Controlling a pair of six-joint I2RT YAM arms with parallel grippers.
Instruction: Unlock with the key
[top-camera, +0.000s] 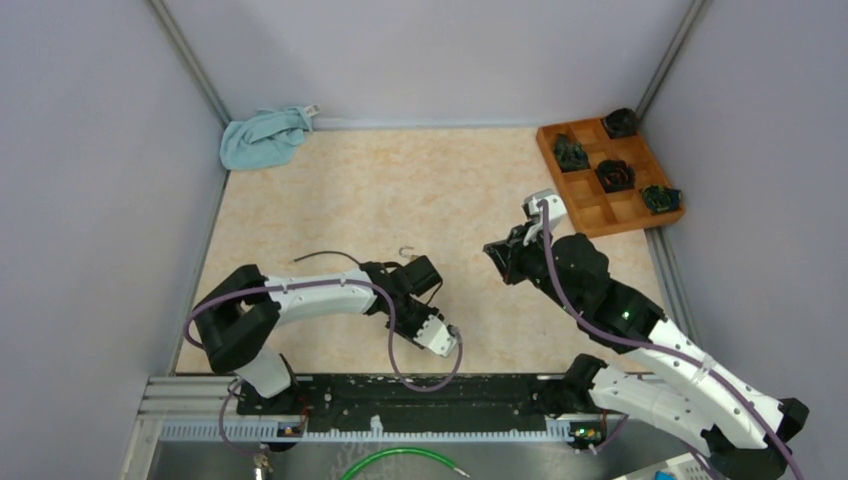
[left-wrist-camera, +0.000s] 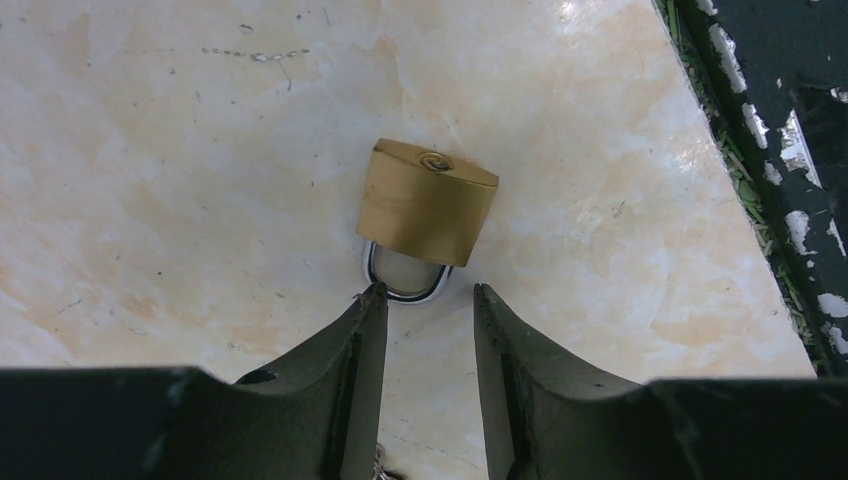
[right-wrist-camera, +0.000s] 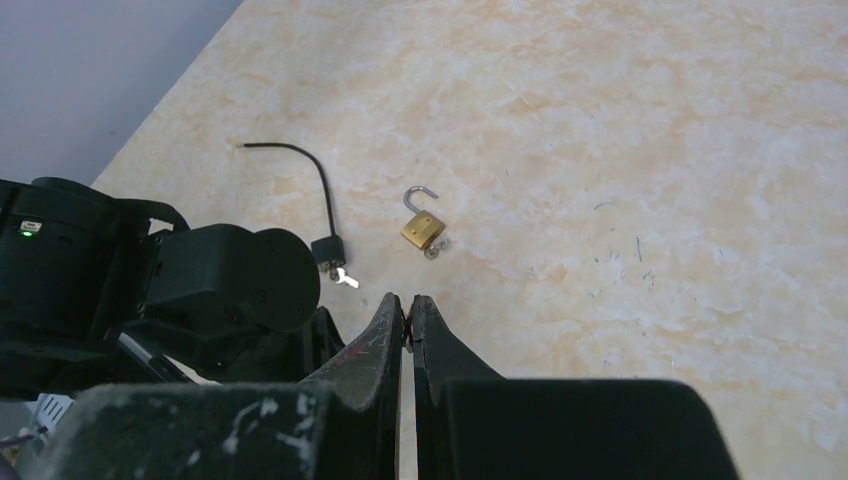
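In the left wrist view a brass padlock (left-wrist-camera: 428, 205) lies on the table just beyond my left gripper. Its shackle (left-wrist-camera: 405, 298) looks seated in the body and points back at the fingertips. No key sits in its keyhole (left-wrist-camera: 436, 162). The left fingers stand apart with nothing held between them. A second padlock (right-wrist-camera: 423, 229), its shackle swung open and a key (right-wrist-camera: 432, 251) at its base, shows in the right wrist view. Nearby is a black cable lock (right-wrist-camera: 328, 250) with a silver key (right-wrist-camera: 346, 278). My right gripper is shut above bare table.
Dark green plants fill parts of a wooden compartment tray (top-camera: 592, 216) at the back right. A blue cloth (top-camera: 262, 140) lies at the back left. The table's back middle is clear. A dark, worn edge (left-wrist-camera: 740, 110) borders the table near the left gripper.
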